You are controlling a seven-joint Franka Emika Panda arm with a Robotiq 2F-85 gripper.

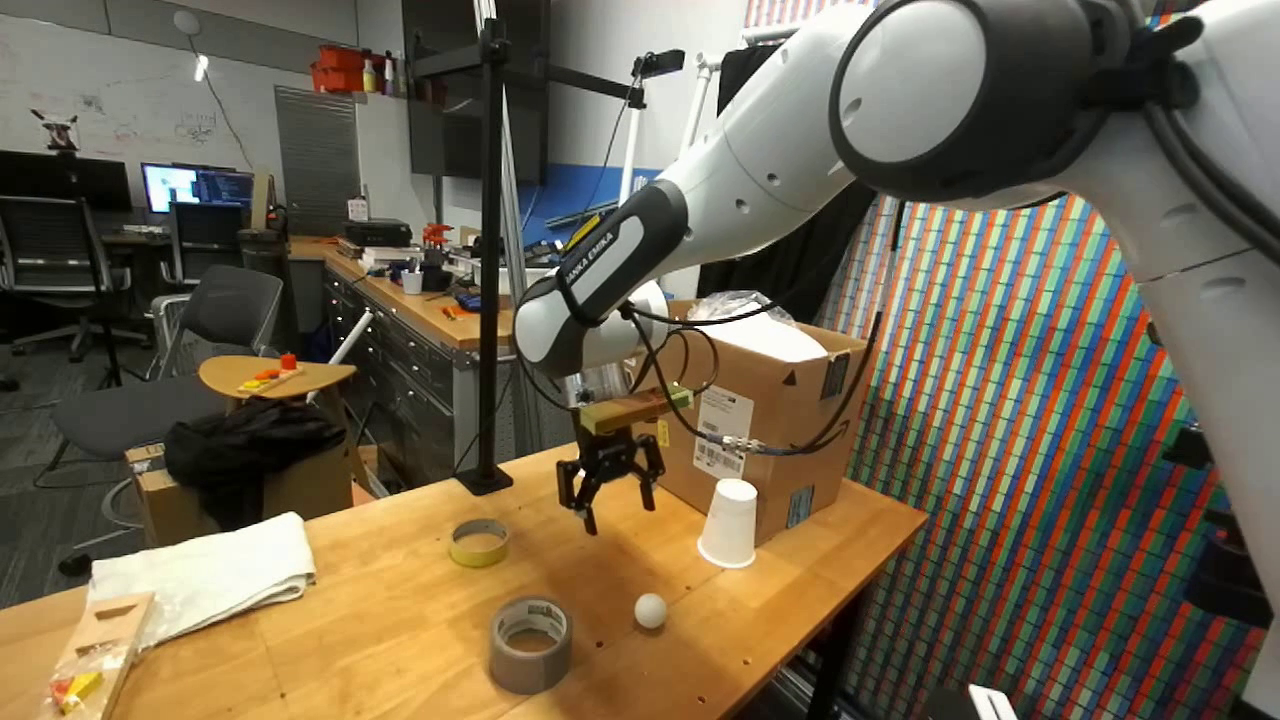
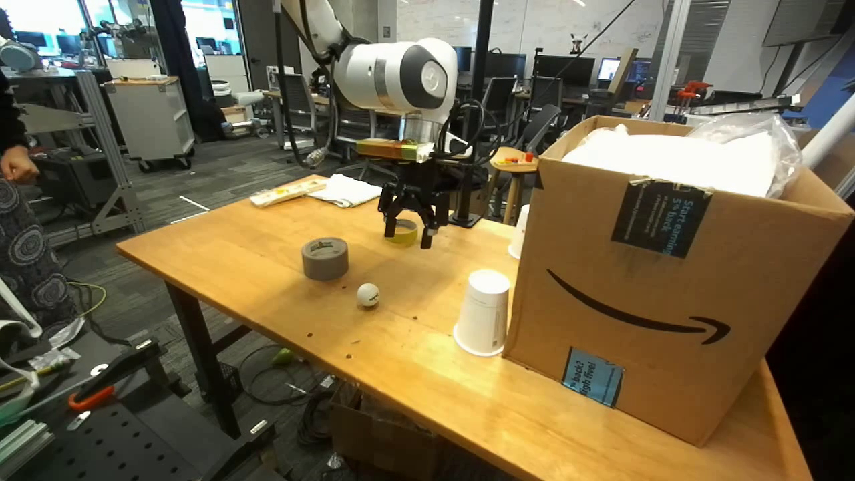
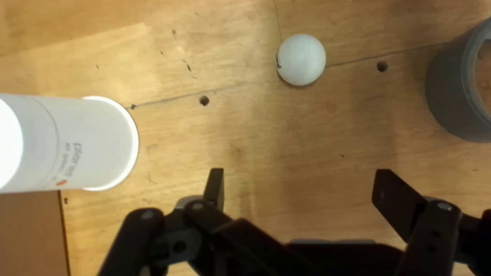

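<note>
My gripper hangs open above the table, its fingers wide apart and nothing between them in the wrist view. A white ball rests on the wood, clear of the fingers. Beside it lies a roll of grey tape. The yellow tape roll sits farther back, left of the gripper in exterior view 1. An upside-down white cup stands against the cardboard box. Another white cup shows partly behind the box. From the wrist, I see the ball ahead and the near cup leftward.
A folded white cloth and a wooden tray with small coloured pieces lie at the table's left end in exterior view 1. A black post rises at the back edge. Bare wood surrounds the ball toward the front.
</note>
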